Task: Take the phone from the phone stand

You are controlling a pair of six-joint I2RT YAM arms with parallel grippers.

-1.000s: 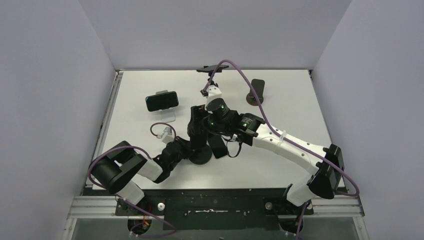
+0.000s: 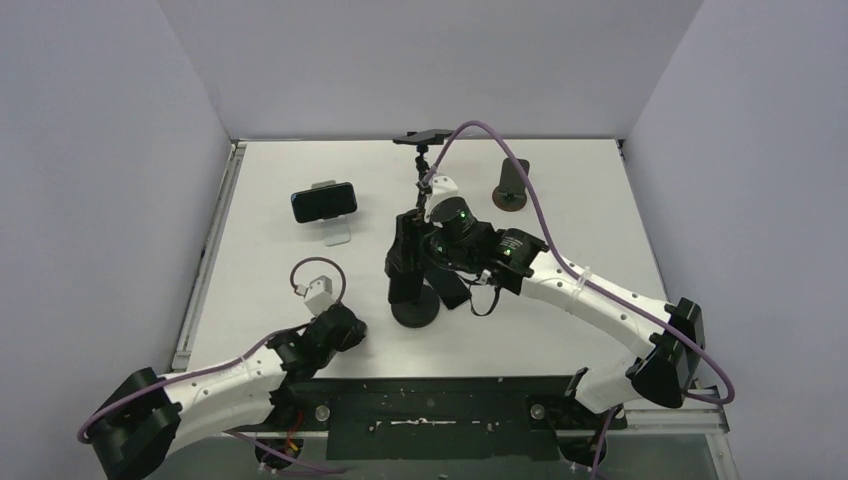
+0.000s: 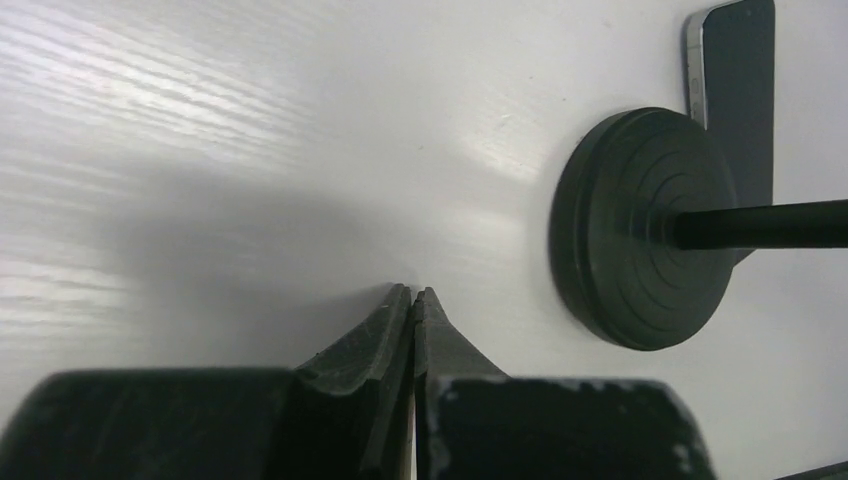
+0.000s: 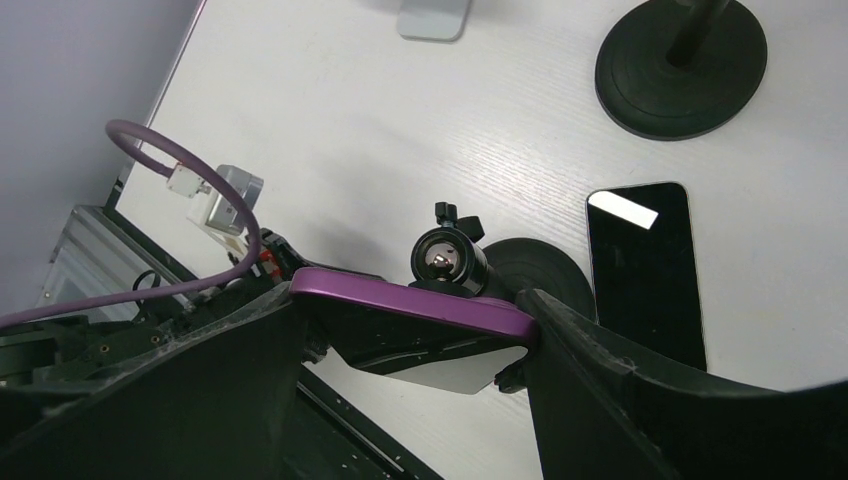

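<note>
In the right wrist view, a phone with a purple edge [image 4: 420,298] spans the gap of my right gripper, which is shut on its sides. Behind it are the black stand's ball joint [image 4: 441,258] and round base [image 4: 540,275]. Whether phone and stand still touch cannot be told. From above, the arm hides much of the phone; the base [image 2: 416,308] shows below. My left gripper is shut with nothing visible between its tips, left of the base [image 3: 650,230] and apart from it.
A black phone [image 4: 650,270] lies flat beside the base. Another phone [image 2: 324,202] rests on a silver stand [image 2: 336,231] at left. A tall black stand [image 2: 422,150] rises at the back, and a smaller holder [image 2: 512,180] stands back right. The right side is otherwise clear.
My left gripper has drawn back left and toward the front, away from the base. My right gripper, the stand base and the flat phone have shifted right.
</note>
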